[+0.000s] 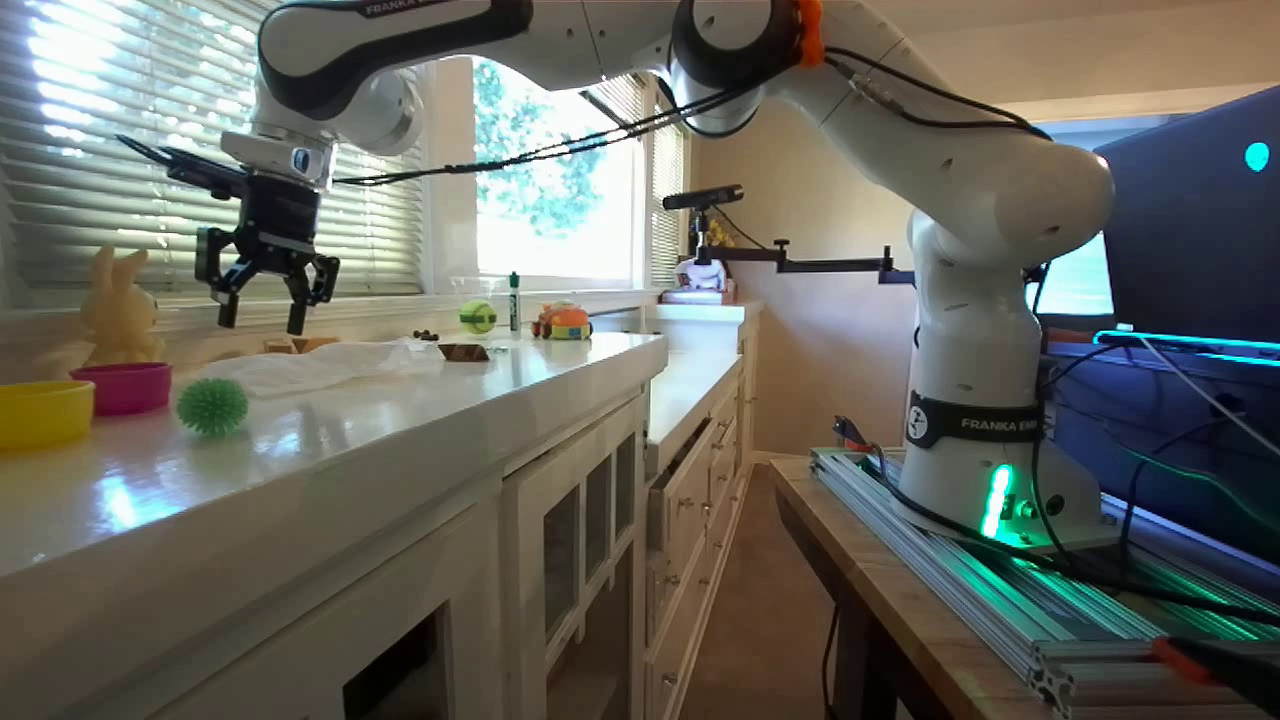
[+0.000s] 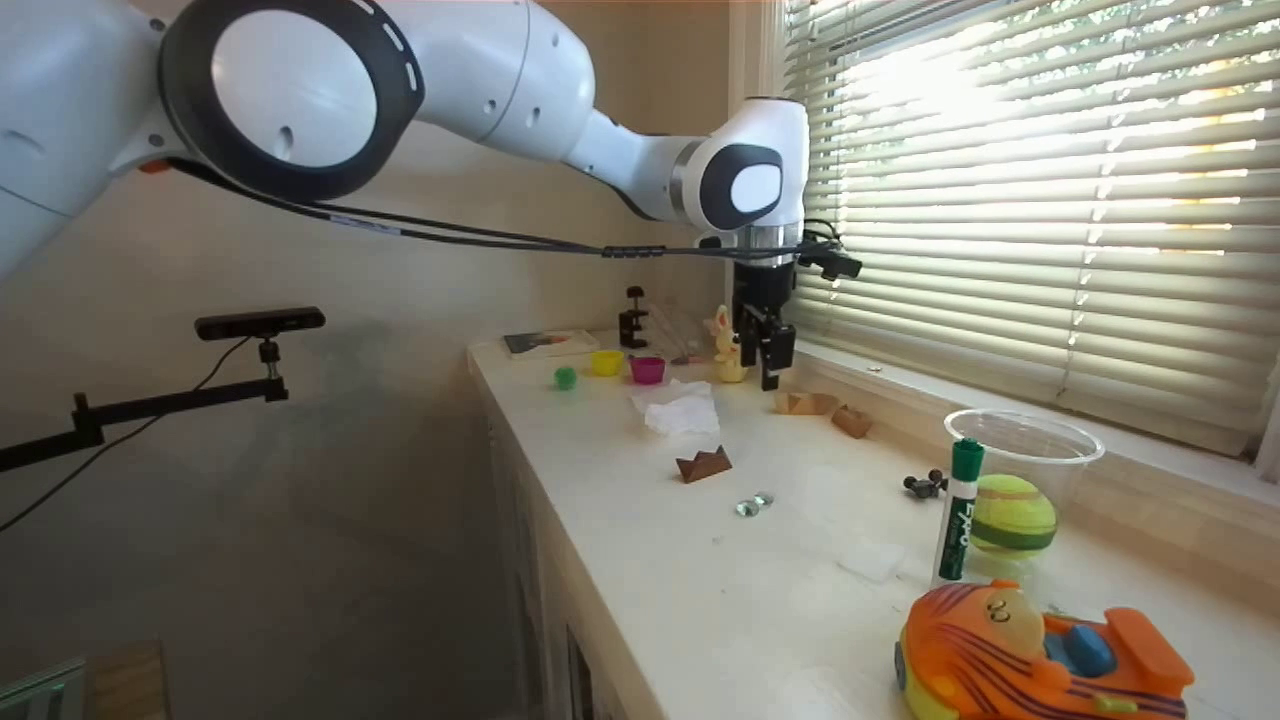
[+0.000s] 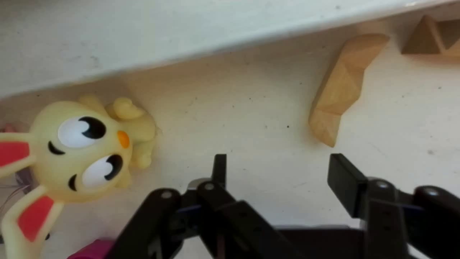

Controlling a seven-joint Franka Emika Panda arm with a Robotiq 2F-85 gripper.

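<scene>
My gripper hangs above the white counter with its fingers spread and nothing between them. In the wrist view the gap of the gripper lies over bare counter. A faceted tan wooden piece rests just beyond the right finger. To the left, a cream toy bunny with red inner ears stands close to the ledge. From the other side, the gripper appears near the bunny, above and behind the tan wooden piece.
A crumpled white cloth, magenta cup, yellow cup and spiky green ball lie around. Another wooden piece sits along the window side. Marker and orange toy car stand farther along. Mid-counter is mostly clear.
</scene>
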